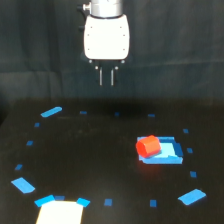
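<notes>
My gripper hangs high in the upper middle of the camera view, its white housing above two thin dark fingers with grey tips, well above and left of the small blue box. A red block sits at the left side of that box, tilted. The fingers stand a little apart with nothing visible between them.
A dark table carries blue tape marks around its middle, which is clear. A pale cream object lies at the front left edge, partly out of frame. A dark curtain forms the background.
</notes>
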